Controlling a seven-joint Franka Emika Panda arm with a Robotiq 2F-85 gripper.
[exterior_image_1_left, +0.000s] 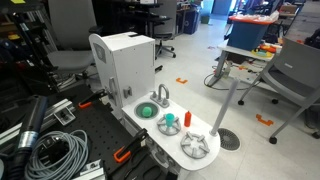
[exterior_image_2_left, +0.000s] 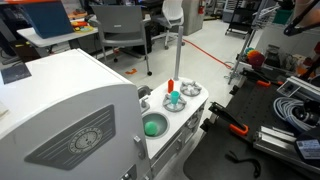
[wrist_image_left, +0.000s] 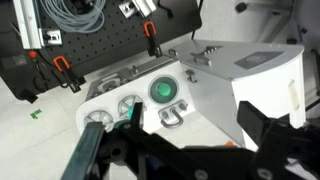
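My gripper fills the lower part of the wrist view, its dark fingers spread apart and nothing visible between them. Beneath it lies a white toy kitchen counter (exterior_image_1_left: 165, 143). A green round item (wrist_image_left: 163, 91) sits in the counter's round sink. On one burner stands a small teal cup (exterior_image_2_left: 175, 97), and a red bottle-like item (exterior_image_2_left: 171, 85) is upright close by. The second burner (exterior_image_1_left: 194, 146) is bare. A silver faucet (exterior_image_1_left: 161, 92) rises behind the sink.
A tall white cabinet (exterior_image_1_left: 125, 65) adjoins the sink end of the counter. Orange-handled clamps (exterior_image_1_left: 130, 149) grip the dark table edge, where a coil of grey cable (exterior_image_1_left: 60, 155) lies. Open floor surrounds the counter's outer side.
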